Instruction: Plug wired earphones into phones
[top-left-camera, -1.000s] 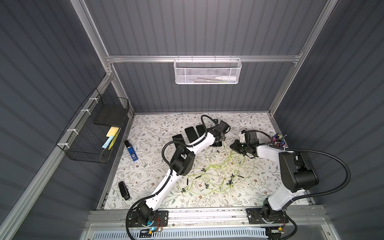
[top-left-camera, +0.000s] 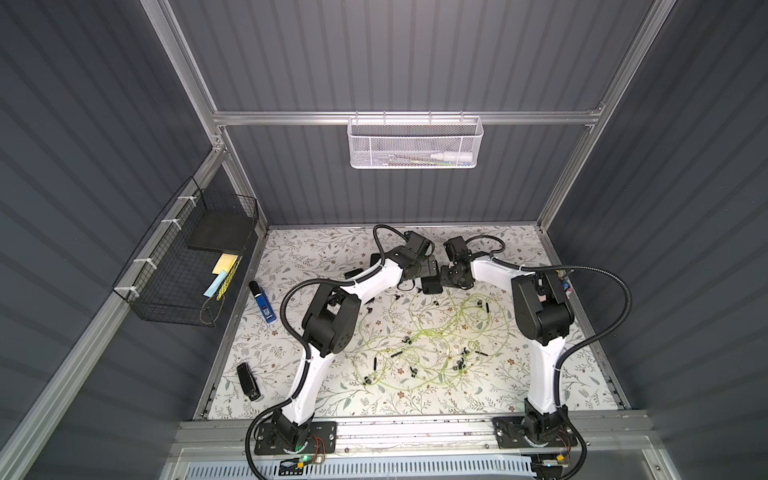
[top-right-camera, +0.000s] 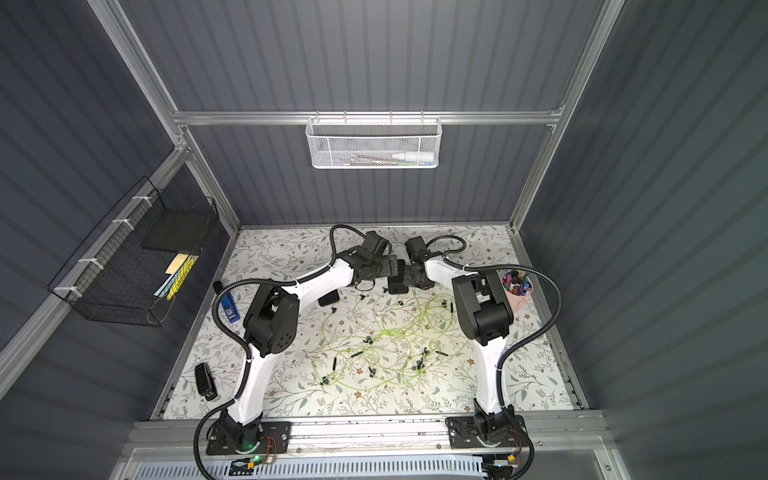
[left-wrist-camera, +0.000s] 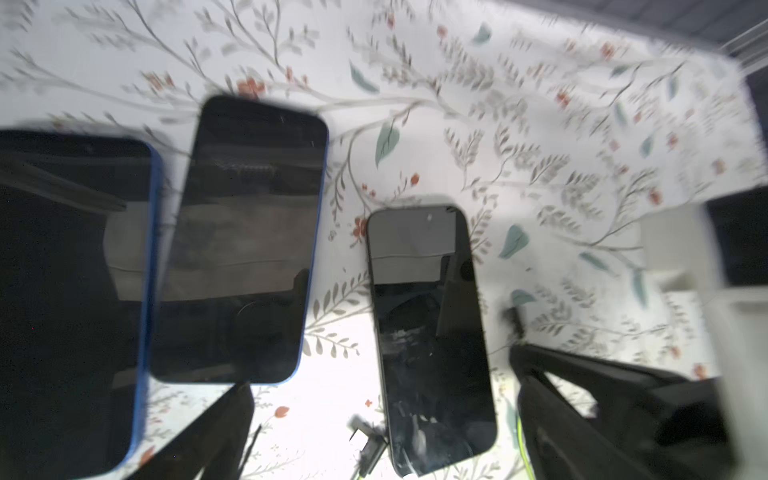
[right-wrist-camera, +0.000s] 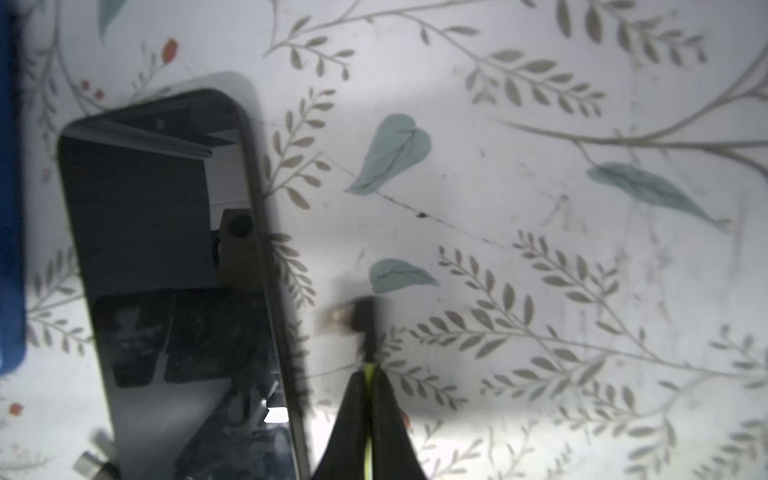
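Note:
Several dark phones lie at the back: a small phone (left-wrist-camera: 428, 336) upright in the middle of the left wrist view, a blue-edged one (left-wrist-camera: 236, 240) and a larger one (left-wrist-camera: 68, 304) left of it. My left gripper is open over the small phone's lower end, nothing held. My right gripper is right of that phone (right-wrist-camera: 172, 256), its fingers nearly together on a yellow-green earphone cable, with a blurred dark plug (right-wrist-camera: 361, 324) just beyond the tips. Yellow-green earphones (top-left-camera: 432, 336) lie tangled on the table.
A blue bottle (top-left-camera: 262, 301) and black object (top-left-camera: 248, 381) lie at the left, a pen holder (top-right-camera: 516, 288) at the right. A wire basket (top-left-camera: 172, 288) hangs on the left wall. The back edge of the table is clear.
My right gripper has moved left and toward the back, up beside the phone. The left gripper has shifted slightly left and back.

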